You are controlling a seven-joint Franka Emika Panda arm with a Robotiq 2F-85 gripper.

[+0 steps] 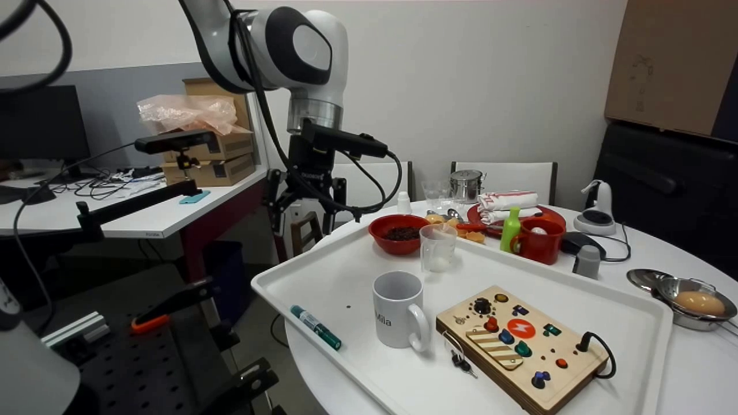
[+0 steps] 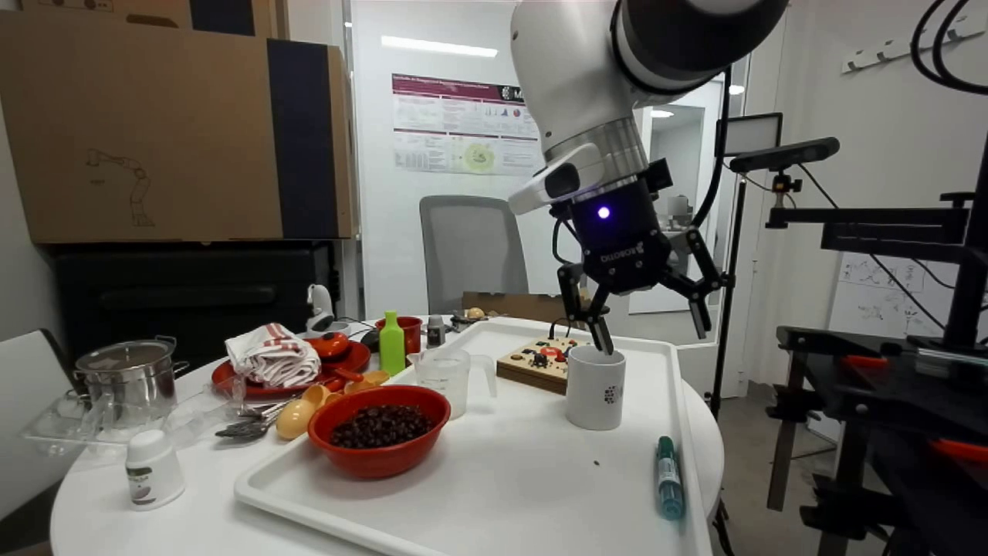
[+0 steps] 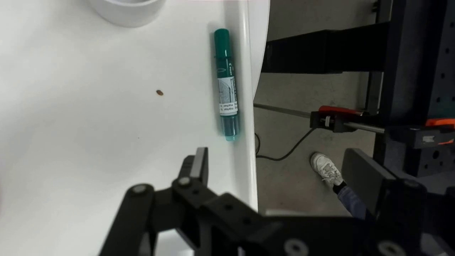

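Note:
My gripper (image 1: 304, 225) is open and empty, held in the air above the tray's edge. In the wrist view its left finger (image 3: 199, 166) is over the tray, while the right finger (image 3: 362, 179) is out over the floor. The green marker (image 3: 226, 85) lies flat along the tray's raised side, ahead of the fingers and apart from them. A white mug (image 1: 399, 311) stands upright on the white tray (image 2: 519, 482); in the second exterior view one finger overlaps its rim, but the gripper (image 2: 653, 338) looks well above it.
On the tray are a red bowl (image 2: 377, 435) of dark beans, a clear measuring cup (image 1: 437, 248) and a wooden button box (image 1: 522, 346). A green bottle (image 1: 510, 230) and a red mug (image 1: 538, 240) stand beyond it. A small brown speck (image 3: 159, 92) lies near the marker.

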